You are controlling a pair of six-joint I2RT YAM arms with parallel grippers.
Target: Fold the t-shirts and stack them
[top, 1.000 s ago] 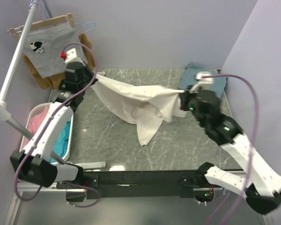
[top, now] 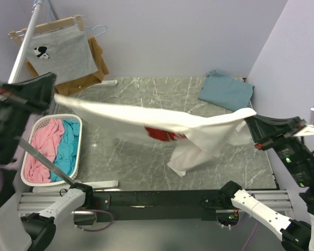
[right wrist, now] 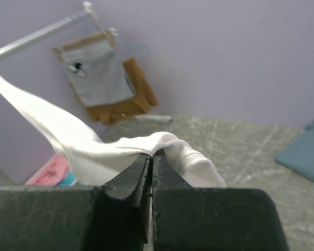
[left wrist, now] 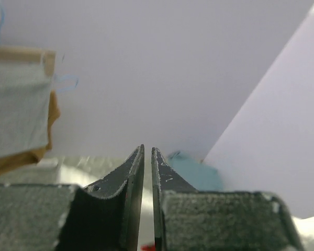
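A white T-shirt with a red print (top: 165, 133) extends across the middle above the table, between my two grippers, its lower part draped near the tabletop. My left gripper (top: 53, 94) is near the upper left end of the cloth; in the left wrist view its fingertips (left wrist: 138, 162) stand slightly apart, with no fabric between them. My right gripper is shut on the shirt, whose bunched white cloth rises over its fingertips. A folded teal shirt (top: 225, 91) lies at the back right of the table.
A white basket (top: 77, 157) with pink and teal clothes sits at the left. A rack rail (top: 22, 44) with a hanging grey shirt (top: 63, 52) and brown garment stands at the back left. The table (top: 125, 170) is otherwise clear.
Both grippers have moved outward and toward the near edge, and the white shirt is spread wider. The red print has come into view.
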